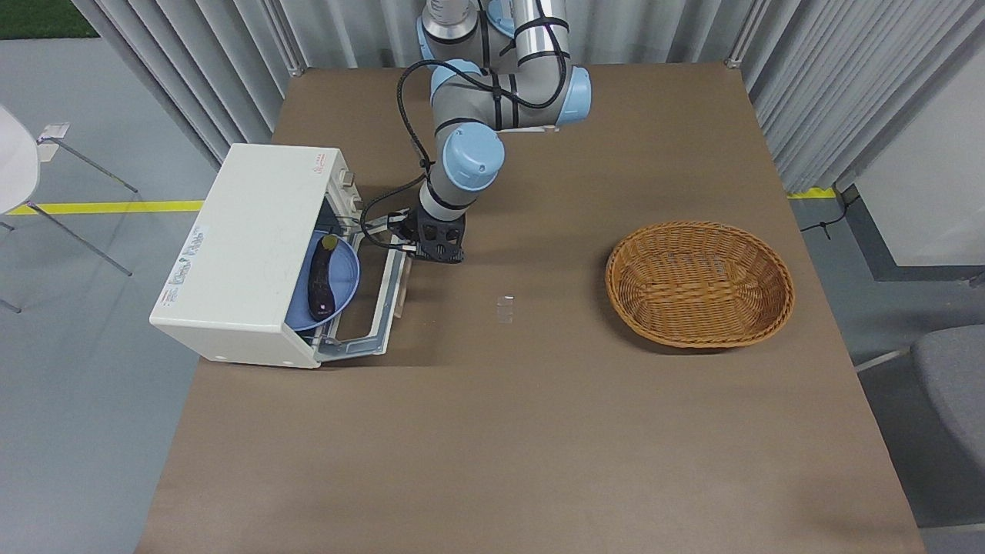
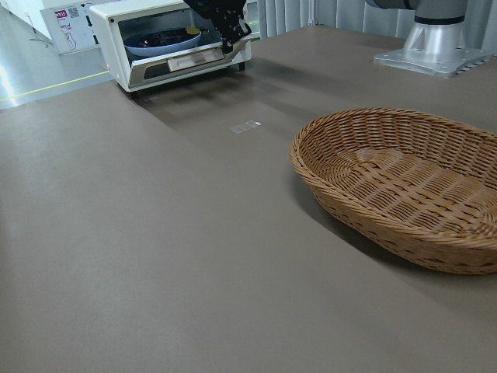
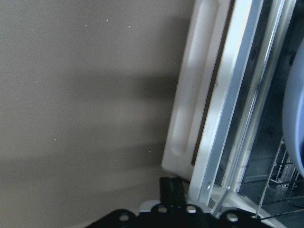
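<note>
A white toaster oven lies on the left of the table, its glass door lowered partway. Inside, a blue plate holds a dark eggplant with a yellowish-green end. My gripper is at the door, by the end of its pale handle; in the left view its black body is at the oven's right side. Whether its fingers are open or shut on the door is unclear.
A wicker basket sits on the right of the brown table. The front and middle of the table are clear apart from small clear stickers.
</note>
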